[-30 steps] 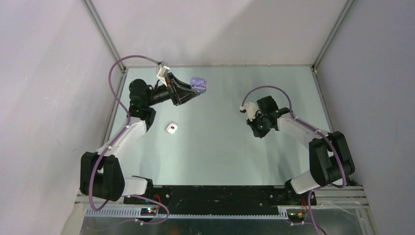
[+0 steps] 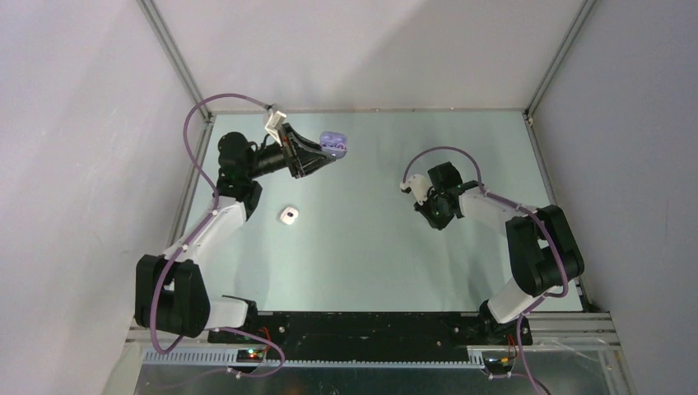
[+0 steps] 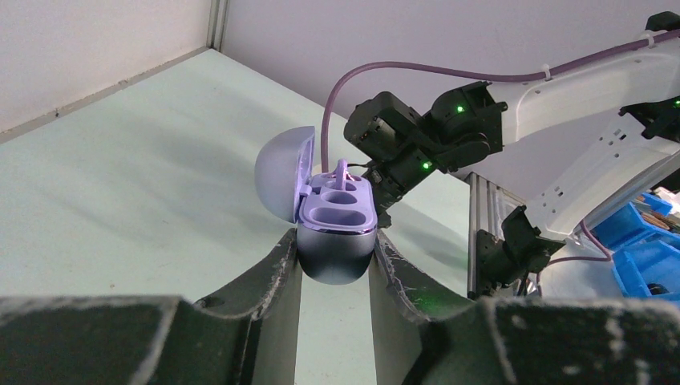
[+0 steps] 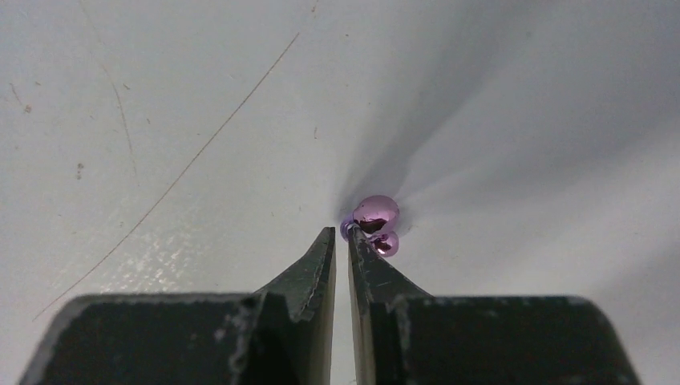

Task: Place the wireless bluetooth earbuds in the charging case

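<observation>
My left gripper is shut on the open lilac charging case (image 2: 333, 145), holding it raised at the upper left of the table; in the left wrist view its lid stands up beside the slots. A glossy pink-purple earbud (image 4: 374, 215) lies on the table in the right wrist view. Just short of it are the tips of my right gripper, close together with a narrow gap, the right finger overlapping the earbud's edge in the image. Whether they touch it is not clear.
A small white square object (image 2: 288, 215) lies on the left of the table (image 2: 354, 247), whose middle is clear. Walls bound the back and sides. Blue bins (image 3: 641, 269) show beyond the right arm in the left wrist view.
The right arm has shifted slightly left in the top view. The left arm and the case it holds have stayed in place.
</observation>
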